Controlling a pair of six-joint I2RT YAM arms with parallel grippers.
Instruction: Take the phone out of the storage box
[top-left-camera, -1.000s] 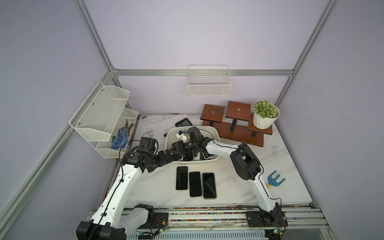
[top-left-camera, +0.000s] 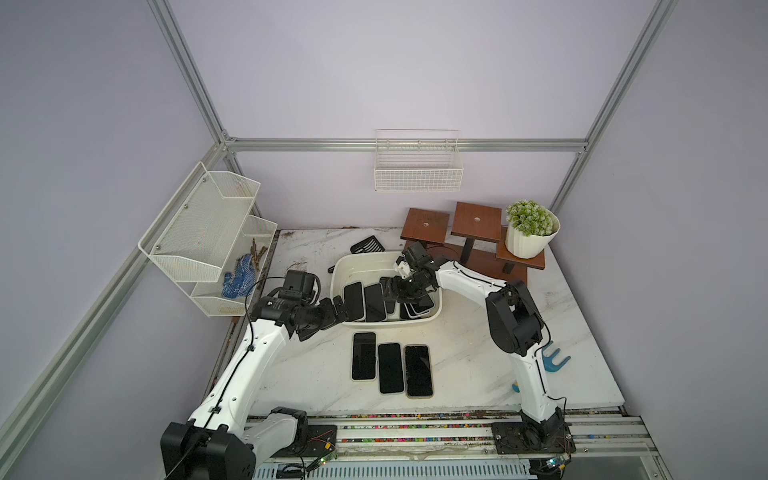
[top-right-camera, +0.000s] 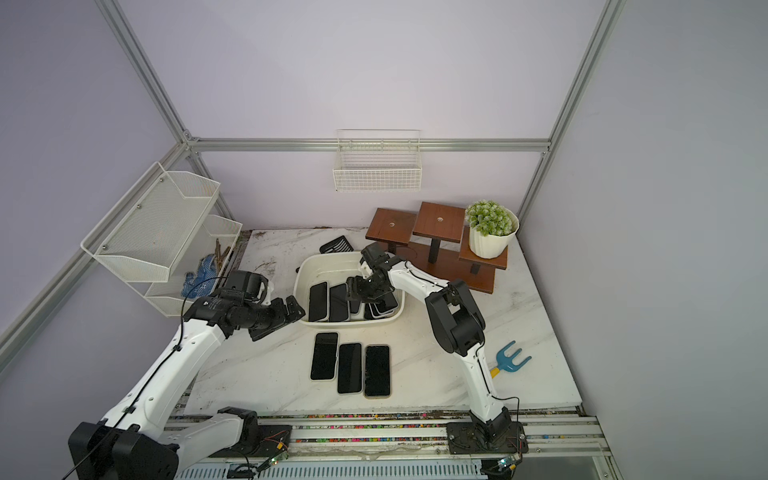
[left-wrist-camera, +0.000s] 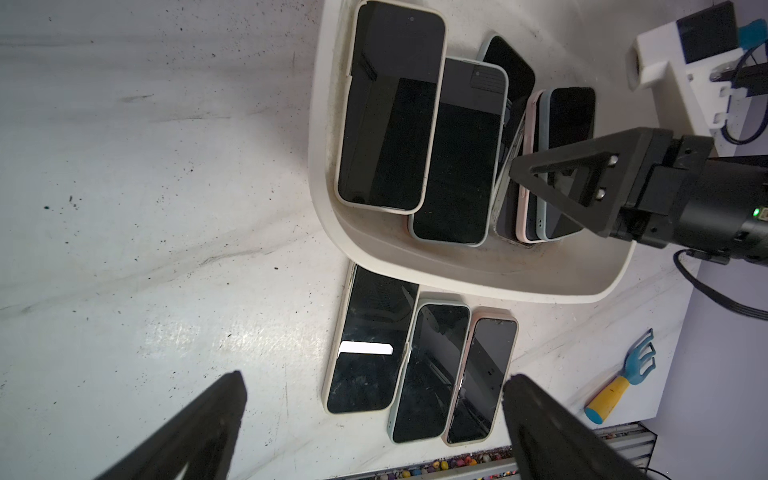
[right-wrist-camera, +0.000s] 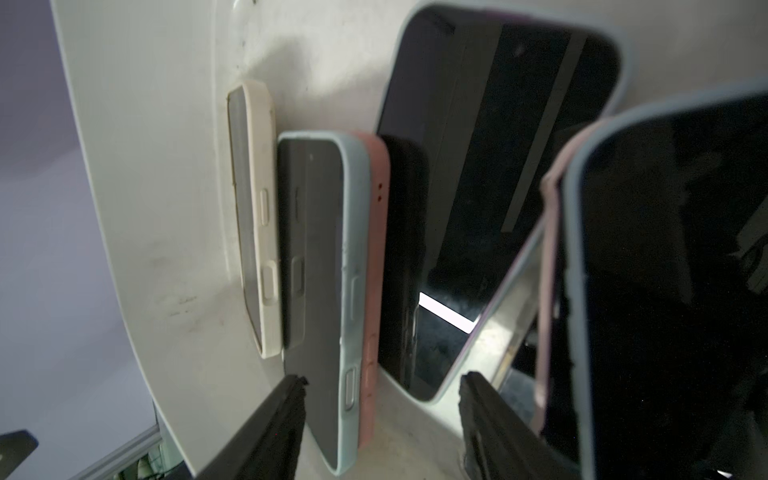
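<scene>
Several dark-screened phones lie in the white storage box (top-left-camera: 333, 276), leaning or overlapping. Seen from the left wrist, a cream-cased phone (left-wrist-camera: 390, 112) and a pale-cased phone (left-wrist-camera: 460, 160) are at the box's left. My right gripper is inside or just over the box, its fingers parted; the lower ends of a light-blue-cased phone (right-wrist-camera: 316, 264) and a pink-cased phone (right-wrist-camera: 373, 296) appear in the gap, not clasped. Beside the box's left rim my left gripper (top-left-camera: 341, 309) stands open and empty. Three phones (top-left-camera: 364, 356) rest in a row on the table before the box.
A brown tiered stand (top-left-camera: 476, 220) with a potted plant (top-left-camera: 529, 228) is at the back right. Behind the box lies a black slotted spatula (top-left-camera: 368, 245). A blue fork tool (top-right-camera: 512, 358) lies at right. White table is bare left and right of the phone row.
My right gripper has moved right across the box, from its left side toward the middle, uncovering the phones at the left. The left arm has shifted only slightly.
</scene>
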